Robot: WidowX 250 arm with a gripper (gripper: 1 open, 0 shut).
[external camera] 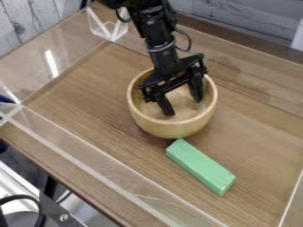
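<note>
A black robot gripper [173,96] reaches down from the top of the camera view into a round wooden bowl [173,126]. Its dark fingers are spread open inside the bowl, reaching toward the left and right parts of its interior. I see nothing held between them, though the bowl's floor is partly hidden by the gripper.
A green block [201,166] lies on the wooden table [83,115] in front of the bowl. A clear plastic object [109,27] is at the back left. Black cables are at the lower left. The table's left and right areas are mostly clear.
</note>
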